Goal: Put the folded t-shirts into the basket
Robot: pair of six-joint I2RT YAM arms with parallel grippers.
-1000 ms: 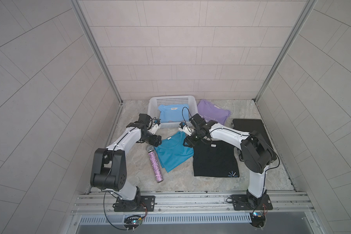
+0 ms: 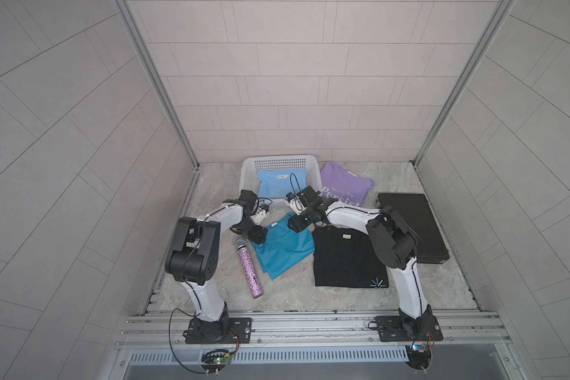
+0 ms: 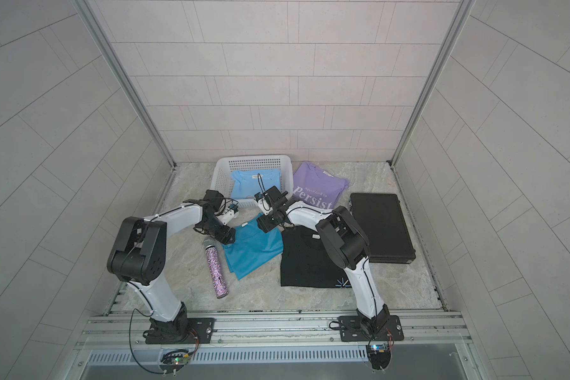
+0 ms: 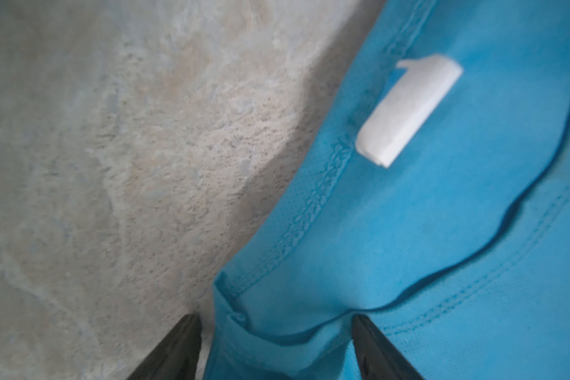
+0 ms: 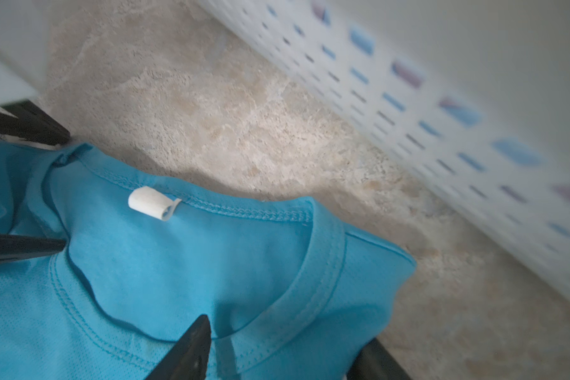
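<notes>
The teal folded t-shirt (image 2: pixel 281 256) lies before the white basket (image 3: pixel 253 161), which holds a light blue t-shirt (image 2: pixel 278 180). My left gripper is down on the teal shirt's far-left corner, fingers part open around bunched cloth. My right gripper is open over the shirt's other top corner, beside the basket's front wall, cloth between its fingertips. A purple t-shirt (image 2: pixel 348 183) lies right of the basket. A black t-shirt (image 2: pixel 342 266) lies right of the teal one, partly under my right arm.
A glittery cylinder (image 2: pixel 250 272) lies left of the teal shirt, close to my left gripper. A black flat case (image 3: pixel 383 224) fills the right side. Floor is clear at the far left.
Both grippers have moved inward to the teal shirt's top corners, the left to the right, the right slightly to the left. The cylinder has shifted slightly left.
</notes>
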